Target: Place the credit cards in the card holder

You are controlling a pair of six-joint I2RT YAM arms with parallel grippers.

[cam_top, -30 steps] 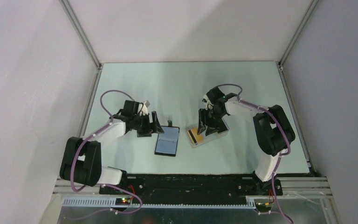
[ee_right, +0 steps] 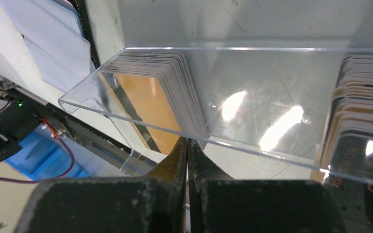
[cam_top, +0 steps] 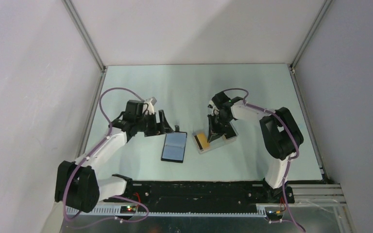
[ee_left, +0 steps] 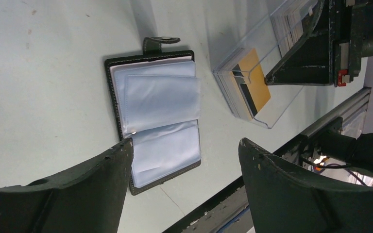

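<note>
Blue-white sleeves fill the open card holder (ee_left: 162, 104), which lies on the table with its dark edge and strap showing. My left gripper stands open above it, nothing between its fingers. To the right, a clear box (cam_top: 217, 143) holds a stack of gold-faced credit cards (ee_right: 148, 99) at one end and dark-faced cards (ee_right: 364, 145) at the other. At the box's near wall, by the gold stack's corner, my right gripper is shut, its fingertips meeting with no card between them. The gold cards lie beyond the fingertips, still in the box.
Bare table (cam_top: 194, 87) stretches behind both objects, with a narrow clear strip between holder and box. A dark rail (cam_top: 194, 194) runs along the front edge. The box's raised clear walls surround the cards.
My right gripper has gone from open to shut near the gold stack, whose cards remain in the box. Its fingers missed the gold-faced credit cards and closed on nothing at the box's near wall.
</note>
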